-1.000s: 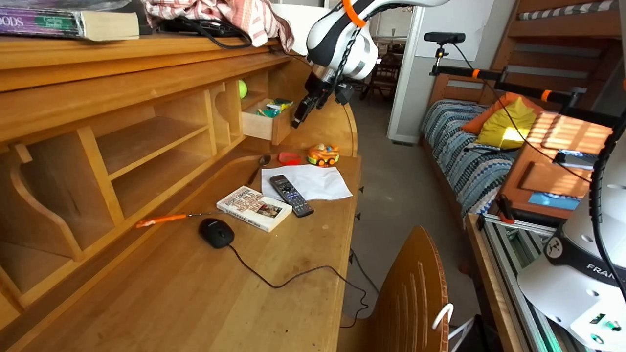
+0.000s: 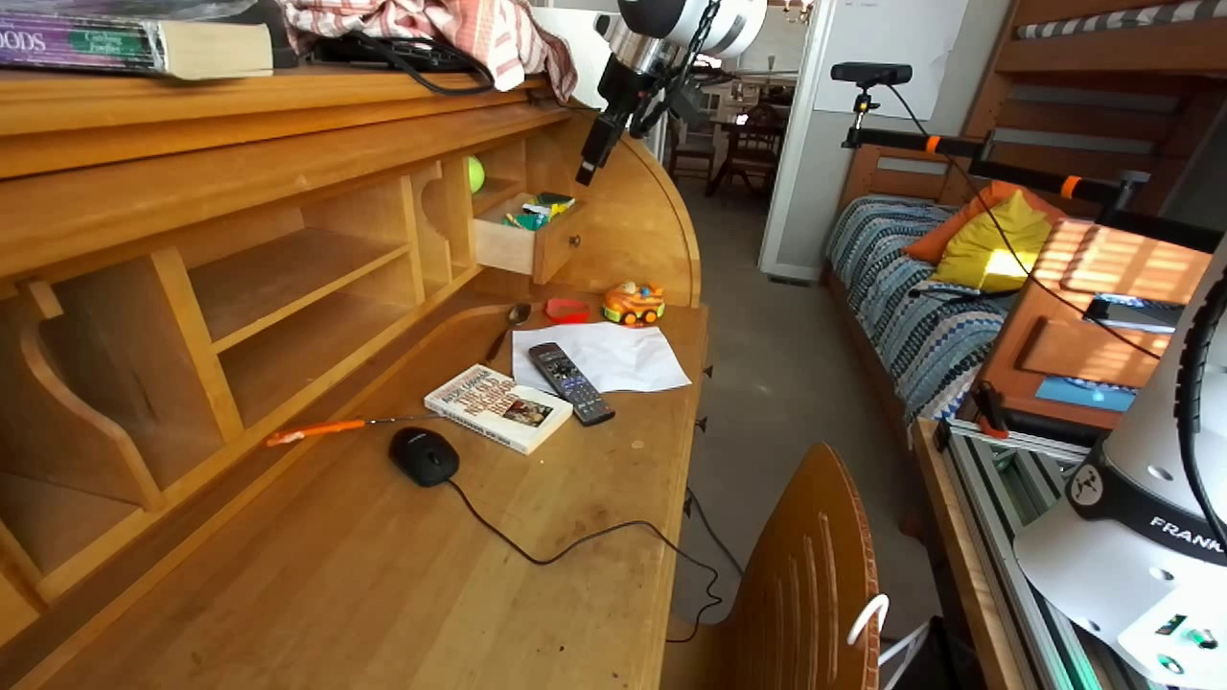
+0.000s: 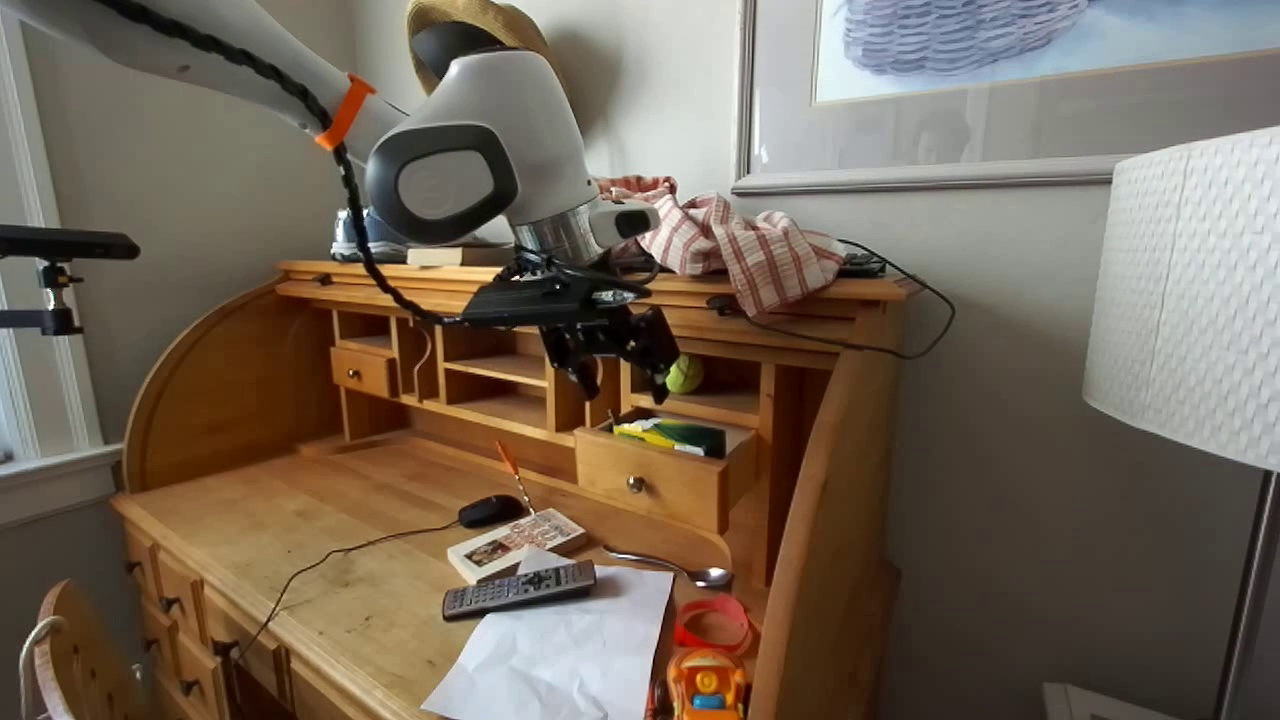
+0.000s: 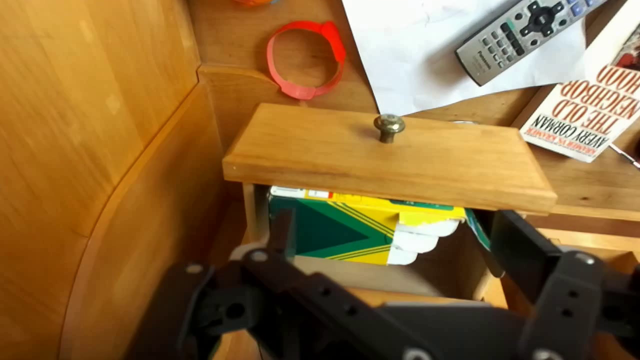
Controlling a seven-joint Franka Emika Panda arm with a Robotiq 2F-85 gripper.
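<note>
The small wooden drawer point(image 3: 654, 480) with a round knob point(image 4: 388, 127) stands pulled out from the desk's row of cubbies. Inside it lies a green and yellow box point(image 4: 336, 231) with white tabs, clearest in the wrist view. My gripper point(image 3: 626, 394) hangs above the drawer, fingers apart and nothing between them. From the wrist, its two fingers point(image 4: 528, 252) spread across the drawer's width. In exterior view 1 the gripper point(image 2: 587, 174) shows as a dark shape higher than the drawer.
On the desktop lie a remote point(image 3: 518, 590) on white paper point(image 3: 564, 654), a paperback point(image 2: 497, 407), a spoon point(image 3: 672, 566), a red band point(image 4: 340, 51), an orange toy car point(image 2: 634, 304) and a mouse point(image 2: 425, 456). The desk's curved side wall point(image 4: 78, 180) rises close beside the drawer.
My arm and gripper have risen, away from the front of the drawer to a place above it. The drawer and the desktop objects look unmoved.
</note>
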